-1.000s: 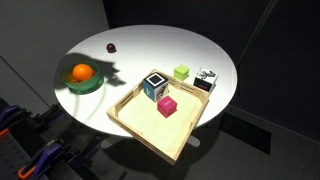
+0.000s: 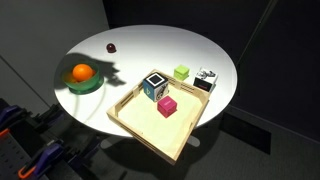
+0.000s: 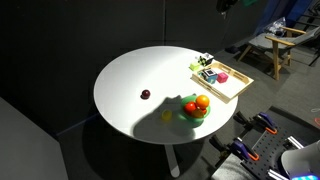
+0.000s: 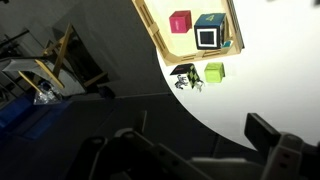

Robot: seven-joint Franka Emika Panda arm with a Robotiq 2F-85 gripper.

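My gripper shows at the bottom of the wrist view, its dark fingers wide apart and nothing between them. It hangs high over the table. A wooden tray (image 2: 182,143) holds a blue patterned cube (image 2: 155,87) and a pink cube (image 2: 167,106). Just outside the tray's rim, on the white table, sit a light green cube (image 2: 181,72) and a black-and-white box (image 2: 206,79). Away from the tray, a green bowl (image 2: 88,87) contains an orange (image 2: 83,72) and red fruit (image 3: 190,107).
A small dark red ball (image 2: 111,48) lies alone on the round white table (image 2: 150,45). Near the bowl is a yellow piece (image 3: 167,116). Much of the tabletop is bare. The tray reaches the table's edge.
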